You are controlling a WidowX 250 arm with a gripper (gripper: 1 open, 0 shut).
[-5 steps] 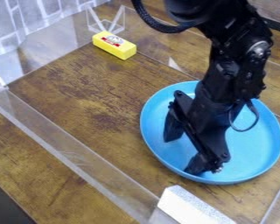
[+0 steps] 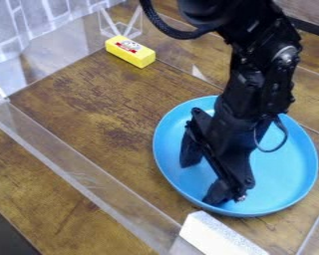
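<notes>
My black gripper (image 2: 210, 159) reaches down from the top of the view into a blue round plate or shallow bowl (image 2: 287, 167) on the wooden table. Its dark fingers are low inside the blue dish, toward its left and front. The dark parts blend together, so whether the fingers are apart or hold anything is unclear.
A yellow box (image 2: 131, 52) lies at the back left. A white bar (image 2: 218, 237) lies in front of the dish. Clear plastic edges run along the left and front of the wooden table (image 2: 89, 120), whose left middle is bare.
The gripper and arm have shifted slightly left within the view. The blue dish also sits a little further left than before.
</notes>
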